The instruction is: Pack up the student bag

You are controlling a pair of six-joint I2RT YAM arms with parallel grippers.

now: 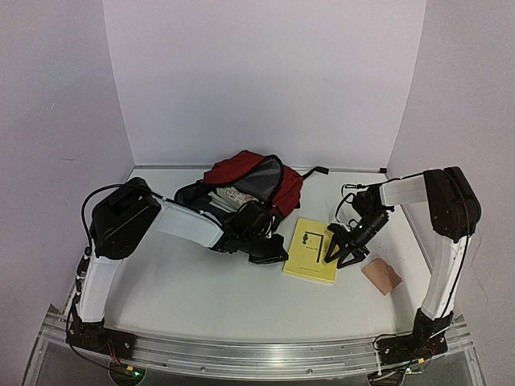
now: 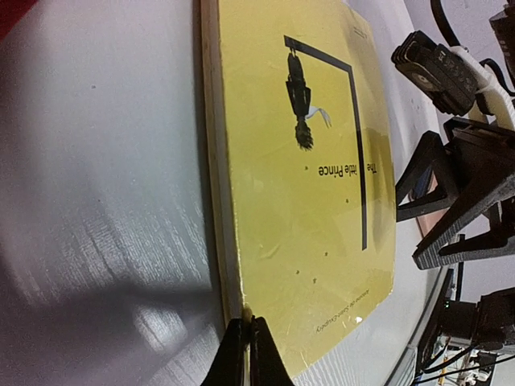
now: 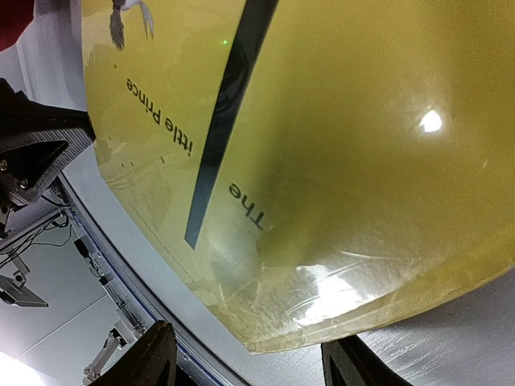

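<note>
The yellow book "The Little Prince" (image 1: 309, 249) lies cover up on the white table, slightly turned. At its left edge is my left gripper (image 1: 278, 251). In the left wrist view the left gripper's fingertips (image 2: 246, 323) are together at the near corner of the book (image 2: 298, 217); nothing clearly shows between them. My right gripper is open at the book's right side, fingers apart, with the yellow cover (image 3: 338, 161) close in front. The cover's edge overlaps one finger's tip. Behind the left arm stands the open red and black bag (image 1: 286, 193).
A brown flat item (image 1: 381, 276) lies at the right of the table. Something pale (image 1: 233, 195) shows inside the bag's opening, partly hidden by the left arm. The table front (image 1: 233, 310) is bare.
</note>
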